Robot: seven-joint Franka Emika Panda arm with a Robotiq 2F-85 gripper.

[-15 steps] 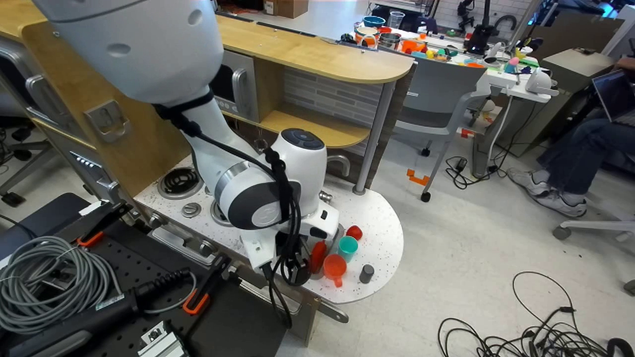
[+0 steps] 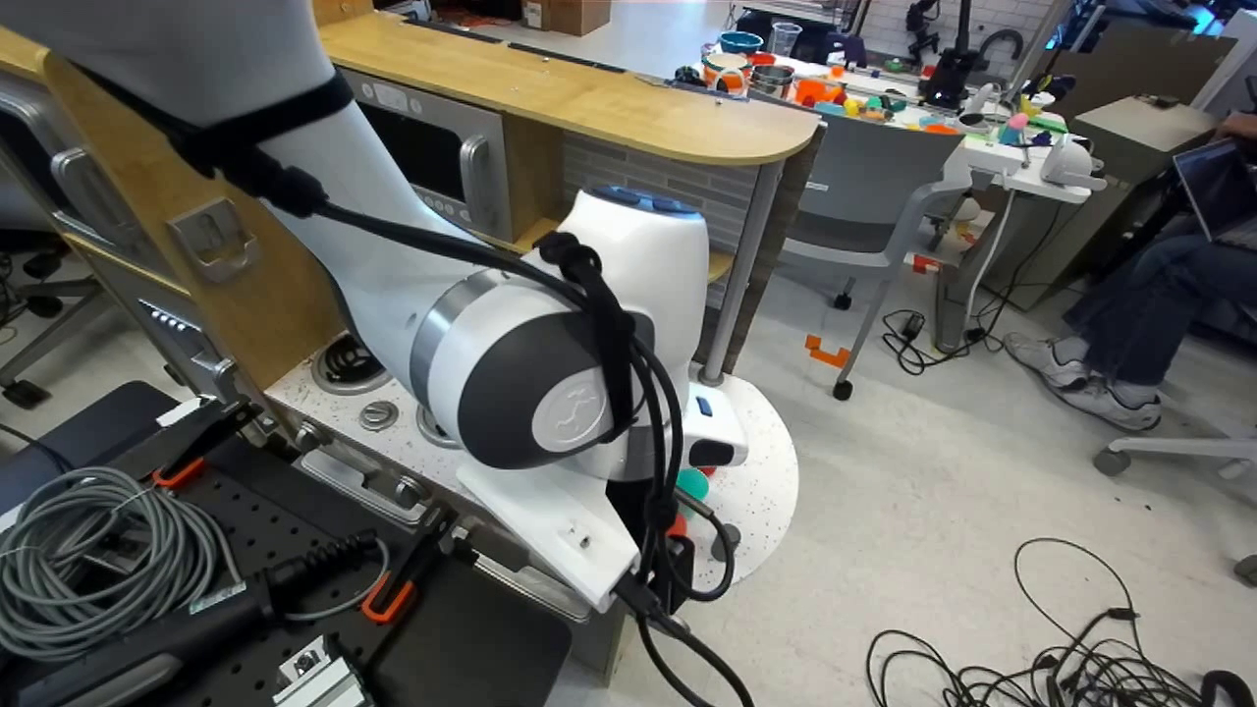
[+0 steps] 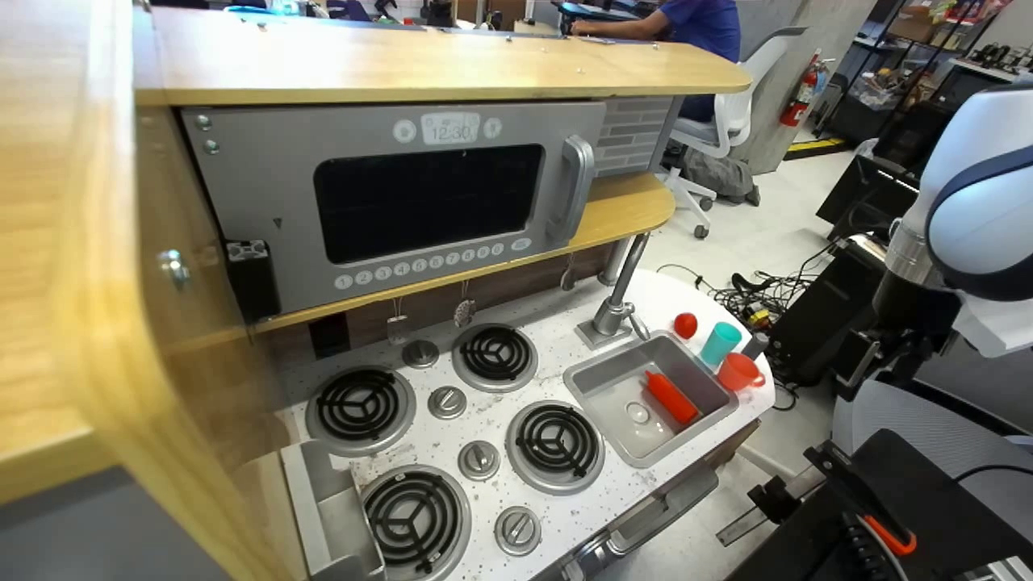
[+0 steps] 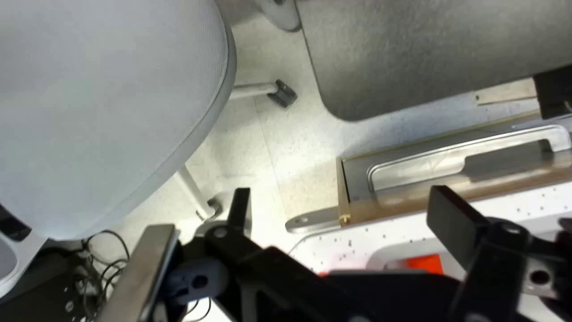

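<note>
My gripper is open, its dark fingers wide apart with nothing held between them. In exterior view 2 the gripper [image 3: 863, 360] hangs off the counter's right end, clear of the sink. An orange-red bottle-like item [image 3: 671, 398] lies inside the grey sink [image 3: 634, 455]. Along the rounded counter end are a red ball-like item [image 3: 685, 325], a teal cup [image 3: 721, 344], a red mug [image 3: 741, 372] and a small dark grey cylinder [image 3: 755, 344]. The wrist view shows a red-orange piece [image 4: 426, 263] in the sink, partly behind the gripper. The arm hides most of these in exterior view 1.
Several stove burners [image 3: 496, 355] and knobs sit left of the sink. Above the counter is a microwave [image 3: 426, 198] under a wooden shelf. The faucet [image 3: 620, 300] rises behind the sink. A grey chair [image 4: 107, 107] stands beyond the counter end.
The arm has shifted right in exterior view 1 and looks larger, now covering the sink and most counter items that showed earlier. The teal cup appears in the same place.
</note>
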